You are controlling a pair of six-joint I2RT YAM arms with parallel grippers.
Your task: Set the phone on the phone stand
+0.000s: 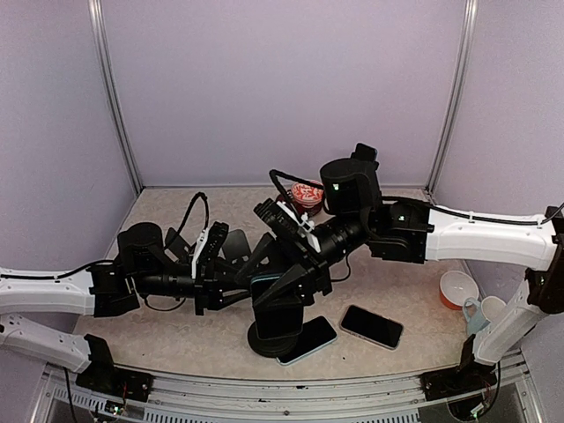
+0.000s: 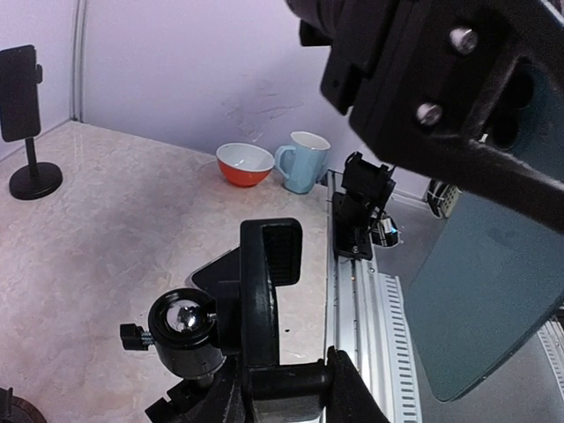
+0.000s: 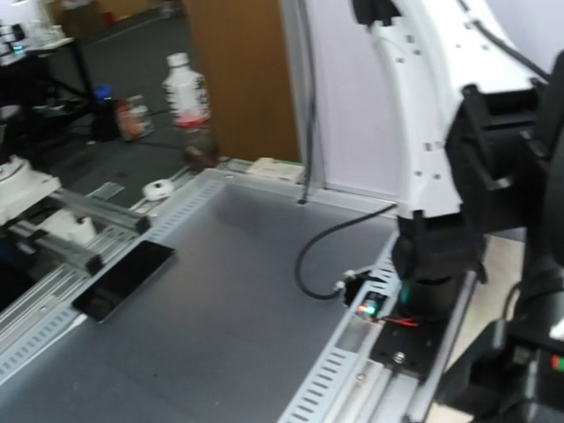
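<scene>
My left gripper (image 1: pixel 233 286) is shut on the phone stand (image 2: pixel 258 308), whose round base (image 1: pixel 261 344) is held above the table near the front. A dark phone (image 1: pixel 277 308) stands upright at the stand, with my right gripper (image 1: pixel 264 282) over its top; whether those fingers still grip it is hard to tell. In the left wrist view the phone's back (image 2: pixel 476 300) fills the right side, under the right gripper's body. The right wrist view is blurred and shows a white robot arm, a cable, rails with a dark phone lying on one, and surroundings beyond the table.
Two phones (image 1: pixel 372 326) (image 1: pixel 307 340) lie at the front, one touching or beside the base. A bowl (image 1: pixel 458 287) and mug (image 1: pixel 483 314) stand at the right. A red plate with a bowl (image 1: pixel 307 194) and another stand (image 2: pixel 19 92) are at the back.
</scene>
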